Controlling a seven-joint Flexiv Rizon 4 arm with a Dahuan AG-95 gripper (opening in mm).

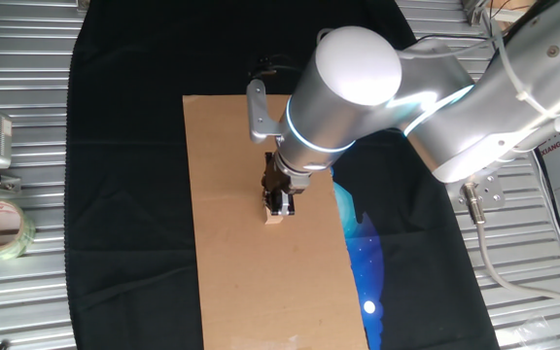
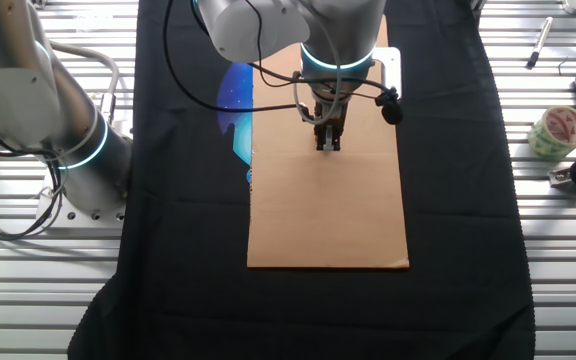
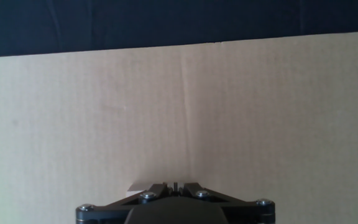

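My gripper [image 1: 280, 207] points down over the cardboard sheet [image 1: 251, 282], near its middle. In the wrist view its finger ends come together at the bottom edge, and the fingers look shut. A small pale tan piece [image 1: 273, 219] shows right beside the fingertips in exterior view 1. A pale edge [image 3: 139, 186] also peeks out left of the fingers in the wrist view. Most of this piece is hidden by the gripper, and nothing clearly shows between the fingers. In exterior view 2 the gripper [image 2: 328, 142] hides it.
The cardboard lies on a black cloth [image 1: 129, 214]. A blue printed sheet [image 1: 366, 262] sticks out from under its side. A roll of tape [image 1: 1, 229] stands on the slatted metal table, well away from the arm. The cardboard around the gripper is clear.
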